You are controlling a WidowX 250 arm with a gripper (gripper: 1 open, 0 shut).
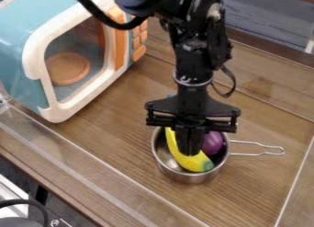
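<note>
A metal pot (174, 171) with a long wire handle to the right stands on the wooden table. In it lie a yellow banana-like object (196, 160) and a purple eggplant-like object (214, 141). My black gripper (189, 148) reaches down into the pot over both, its fingers shut; whether anything is between them is hidden by its body.
A toy microwave (37, 70), pale blue and white with an orange panel, stands at the upper left. The table (105, 130) is clear between it and the pot, and to the right of the pot. A black cable lies at the lower left.
</note>
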